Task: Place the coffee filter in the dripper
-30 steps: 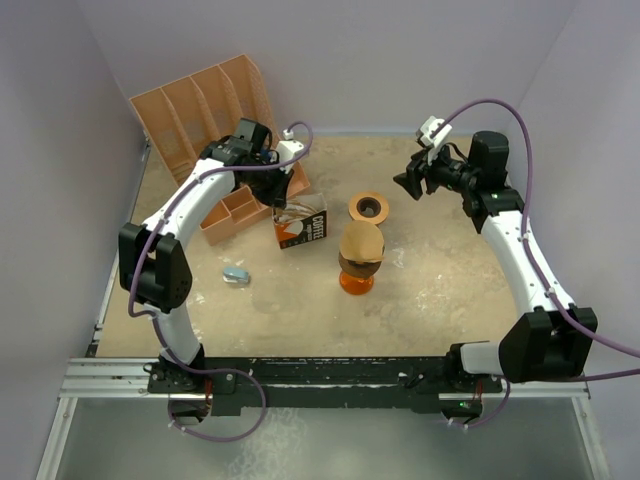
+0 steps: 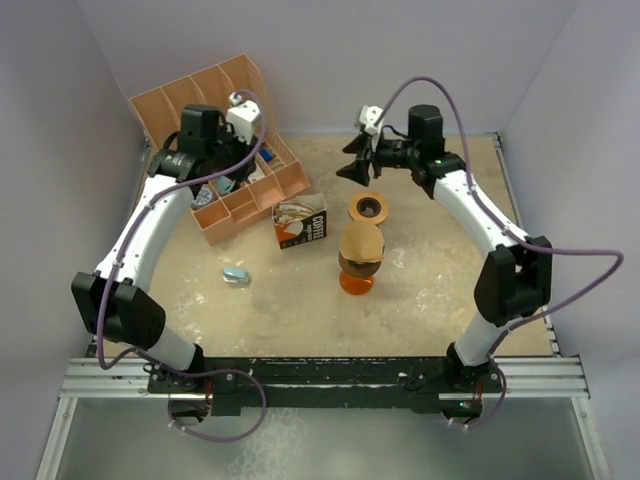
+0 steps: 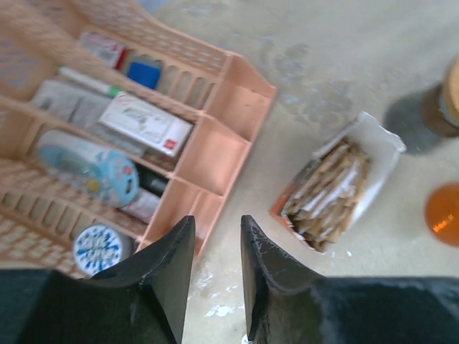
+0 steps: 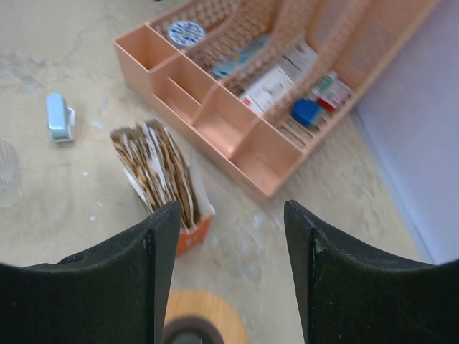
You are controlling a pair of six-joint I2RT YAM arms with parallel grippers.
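A tan paper filter point(image 2: 361, 240) stands in the orange dripper point(image 2: 356, 284) near the table's middle. The left wrist view catches only part of the orange dripper point(image 3: 445, 215) at its right edge. Left of it is the coffee box point(image 2: 302, 230), with several brown filters point(image 3: 330, 197) packed upright inside. My left gripper is partly open over the organizer's near side, apart from the box and holding nothing. Fingers point(image 4: 169, 233) spread wide, my right gripper is empty above the table, behind the wooden ring.
A pink organizer point(image 2: 243, 209) holding small packets and bottles fills the back left. The wooden ring point(image 2: 369, 208) with a dark centre lies behind the filter. A small blue-white object point(image 2: 236, 275) rests at front left. The right half of the table is clear.
My left gripper has swung from the coffee box back and left over the organizer. My right gripper has moved left, toward the space behind the wooden ring. Filter and dripper have not moved.
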